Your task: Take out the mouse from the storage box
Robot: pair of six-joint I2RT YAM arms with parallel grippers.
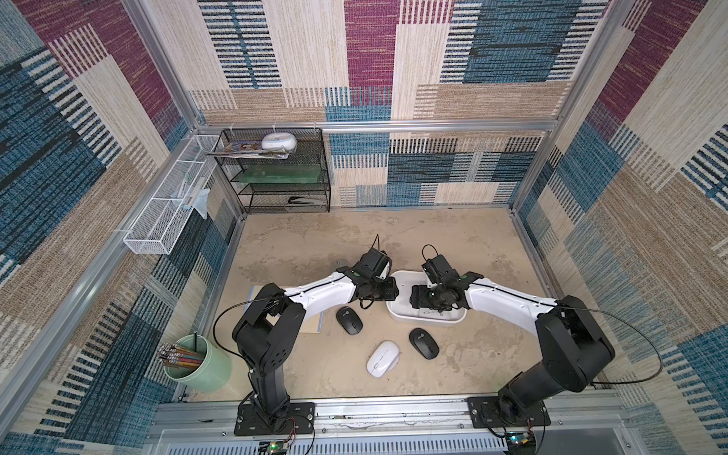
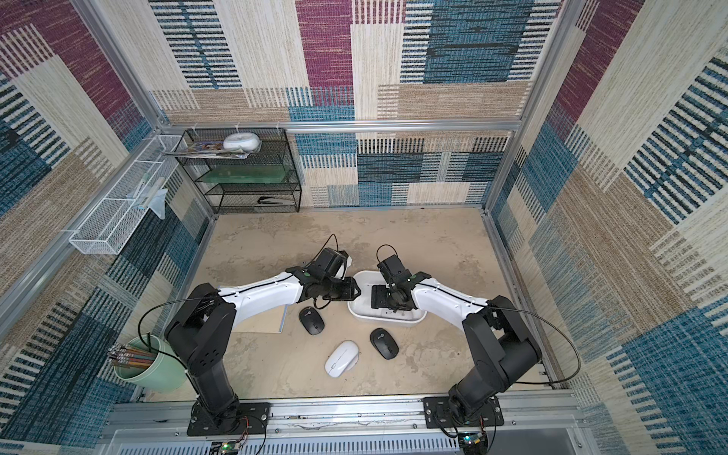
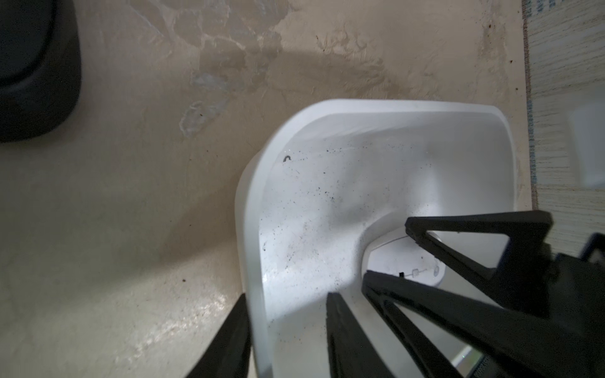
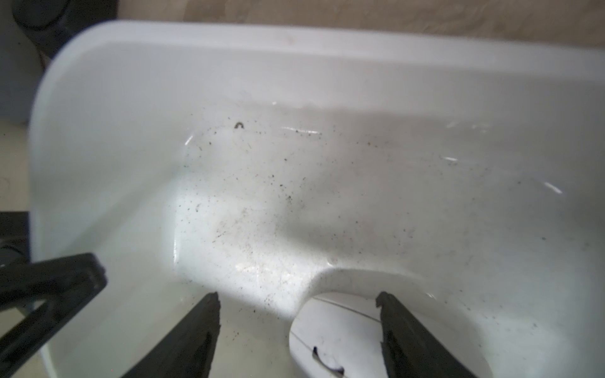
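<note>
A white storage box [image 1: 406, 282] stands mid-table; inside it lies a white mouse [image 4: 334, 334]. My left gripper is part open at the box's left end, its fingertips either side of the rim in the left wrist view. My right gripper is over the box, part open, with one fingertip left of the white mouse and the other over it in the right wrist view.
A black mouse [image 1: 349, 320], a second black mouse [image 1: 424, 342] and a white mouse [image 1: 383, 358] lie in front. A pencil cup [image 1: 197, 371] is front left, a wire rack [image 1: 273, 198] back left. The back right table is clear.
</note>
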